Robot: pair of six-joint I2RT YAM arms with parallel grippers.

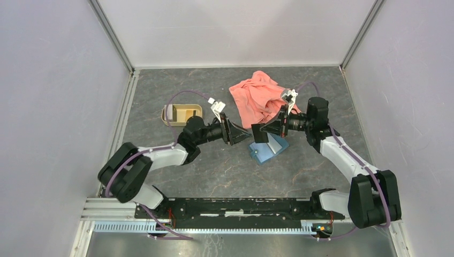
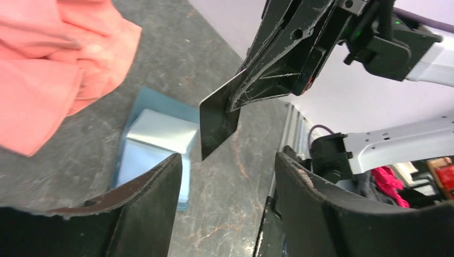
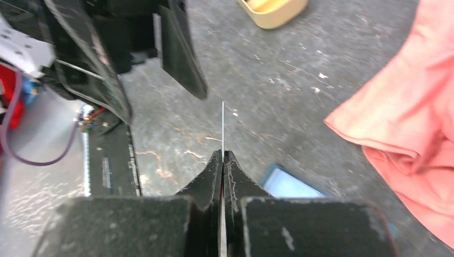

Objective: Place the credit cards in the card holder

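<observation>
A thin black card [image 1: 259, 133] hangs edge-down above the blue card holder [image 1: 266, 153]. My right gripper is shut on the card, which shows edge-on as a pale line in the right wrist view. In the left wrist view the dark face of the card sticks out past the right fingers [image 2: 267, 59]. My left gripper stands open to the left of the card, with nothing gripped between its fingers. The holder lies unfolded on the table below both grippers, a whitish flap raised across its clear pocket.
A beige box [image 1: 182, 123] with a few things in it stands at the left. Behind the holder lies a crumpled pink cloth [image 1: 256, 99]. The table [image 1: 225, 176] in front is bare. Both grippers are close to each other.
</observation>
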